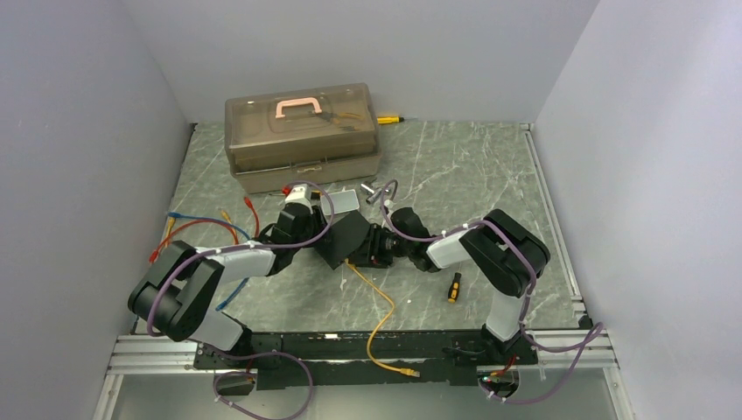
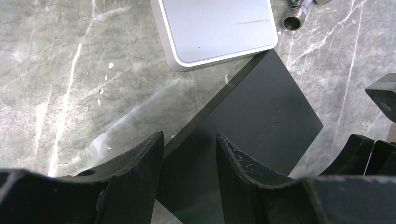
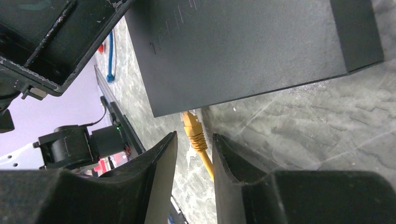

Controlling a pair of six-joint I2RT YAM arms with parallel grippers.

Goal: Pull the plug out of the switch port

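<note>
The black switch box (image 1: 346,236) lies flat on the marble-patterned table, turned at an angle. A yellow plug (image 3: 192,126) sits at its front edge, and the yellow cable (image 1: 385,306) runs from there to the table's front. My right gripper is part open, its fingers on either side of the plug's boot and cable in the right wrist view, with a gap showing. Over the left end of the switch stands my left gripper, fingers apart, the switch's edge between and beneath them. The port opening itself is hidden.
A white box (image 2: 219,28) touches the far corner of the switch, with metal fittings (image 2: 299,14) beside it. Behind stands a toolbox (image 1: 302,140). Blue and red cables (image 1: 206,219) lie left; a screwdriver (image 1: 454,287) lies right. Free table lies at front centre.
</note>
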